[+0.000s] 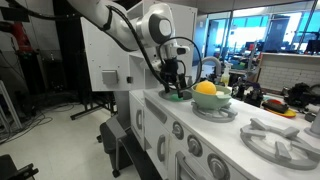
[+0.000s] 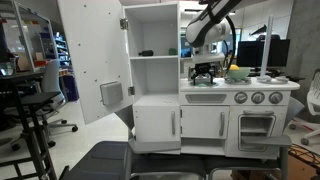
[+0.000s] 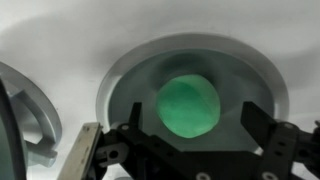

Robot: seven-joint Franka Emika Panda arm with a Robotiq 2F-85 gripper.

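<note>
Below my gripper a round green object (image 3: 189, 106) rests in a grey oval dish or basin (image 3: 120, 95). The wrist view has it between the two dark fingers, with clear space on either side. The fingers are open and hold nothing. In exterior view 1 the gripper (image 1: 174, 92) is low over the counter's far end, hiding most of the green object. Exterior view 2 places the gripper (image 2: 205, 76) just above the countertop.
Beside the arm on the white counter (image 1: 232, 130) stands a light green bowl (image 1: 211, 101) with an orange ball-like thing (image 1: 206, 87) in it. Grey burner grates (image 1: 280, 145) lie nearer the camera. A tall white cabinet (image 2: 155, 90) adjoins the counter.
</note>
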